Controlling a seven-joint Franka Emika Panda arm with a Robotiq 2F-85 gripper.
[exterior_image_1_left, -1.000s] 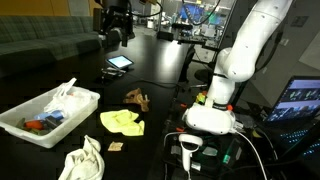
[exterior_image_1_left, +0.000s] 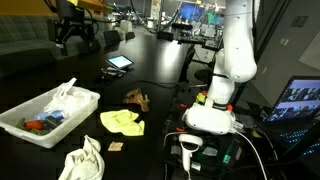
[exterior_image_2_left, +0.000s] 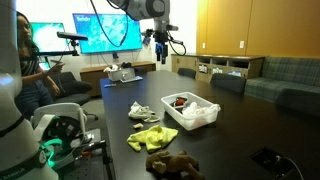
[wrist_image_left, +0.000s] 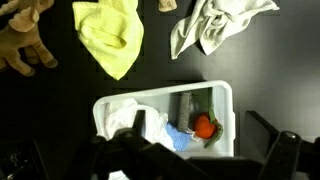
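Observation:
My gripper (exterior_image_1_left: 77, 44) hangs high above the far left of the table in exterior view 1, its fingers open and empty. In the wrist view its dark fingers (wrist_image_left: 137, 128) stand apart over the white bin (wrist_image_left: 170, 88), well above it. Inside the bin lie a white cloth (wrist_image_left: 120, 115), a red item (wrist_image_left: 205, 127), a dark green item and something blue. Outside it rest a yellow cloth (exterior_image_1_left: 122, 122), a cream cloth (exterior_image_1_left: 84, 160) and a brown plush toy (exterior_image_1_left: 138, 99).
A small tan block (exterior_image_1_left: 115, 146) sits between the two loose cloths. Farther back are a tablet (exterior_image_1_left: 120, 61) and a dark object with a cable. Bare black table surrounds the bin, and the robot base (exterior_image_1_left: 215, 105) stands at the table's edge.
Across the far side of exterior view 1, my gripper has moved left, staying high and open. The bin, cloths and plush toy have stayed where they were.

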